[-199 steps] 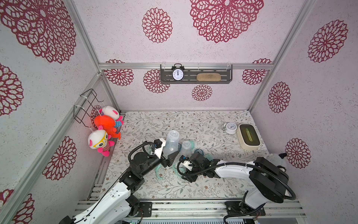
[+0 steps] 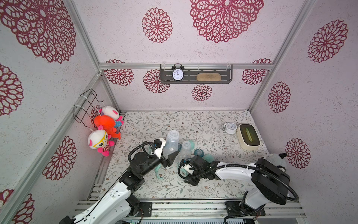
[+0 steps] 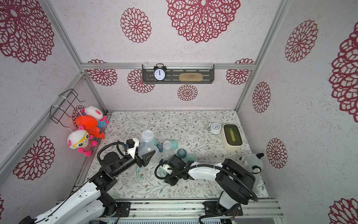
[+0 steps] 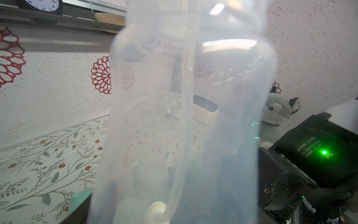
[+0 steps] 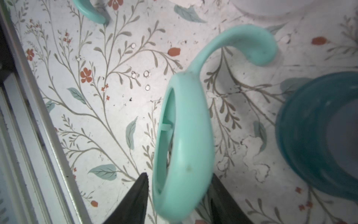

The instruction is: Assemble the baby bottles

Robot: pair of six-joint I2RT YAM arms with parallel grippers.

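My left gripper [image 2: 170, 156] is shut on a clear bottle [image 4: 186, 112] with an inner straw, held upright left of center. A smaller clear bottle [image 2: 186, 148] stands just to its right. In the right wrist view a mint handle piece [image 5: 190, 134] with a curved tail lies between the fingertips of my right gripper, which are part open around its near end; whether they touch it is unclear. A teal round piece [image 5: 317, 127] lies right of it. Another mint piece [image 5: 91, 11] lies further off, near the top.
A cream container [image 2: 249, 145] and a white gauge-like object [image 2: 230, 128] stand at back right. Plush toys [image 2: 100, 141] sit along the left wall; a grey plush [image 3: 253, 160] is at the right. The back left of the table is clear.
The right arm has moved slightly down and toward the front right over the mint pieces. The left arm and its bottle have not visibly moved.
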